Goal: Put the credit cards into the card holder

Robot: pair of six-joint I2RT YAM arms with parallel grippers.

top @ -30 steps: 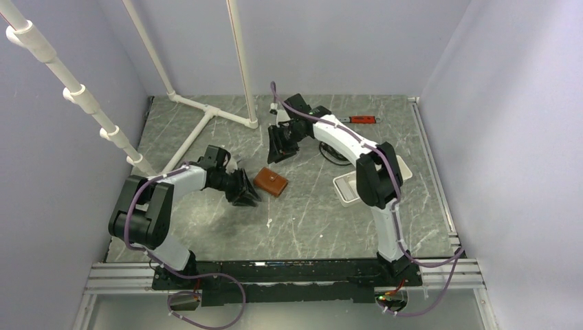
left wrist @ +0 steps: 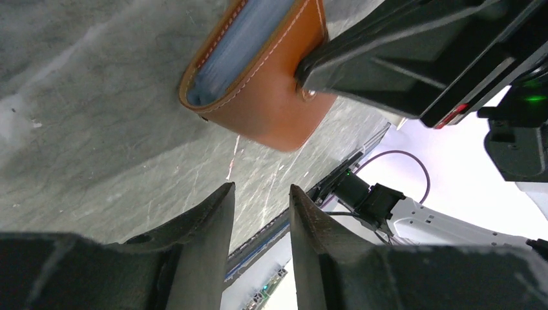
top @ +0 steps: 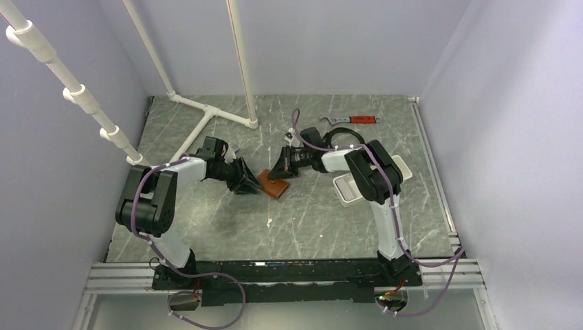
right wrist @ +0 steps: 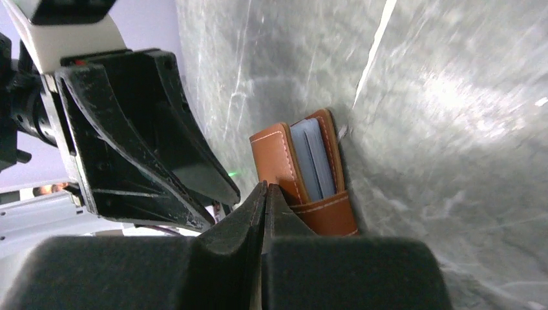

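A brown leather card holder (top: 276, 186) lies on the marble table between my two grippers, with clear bluish sleeves inside its slot, seen in both wrist views (left wrist: 271, 110) (right wrist: 323, 213). My left gripper is part open beside the holder, nothing between its fingers. My right gripper is shut, its tips down at the holder's flap near the snap; nothing shows between them. Loose credit cards cannot be clearly made out.
A white tray (top: 348, 193) sits at the right, partly under the right arm. A red-handled wrench (top: 364, 119) and a black cable lie at the back. White pipes (top: 199, 128) stand at the back left. The front middle is clear.
My right gripper has come down and forward from the back onto the card holder and has shut. My left gripper has moved slightly back and right, toward the holder.
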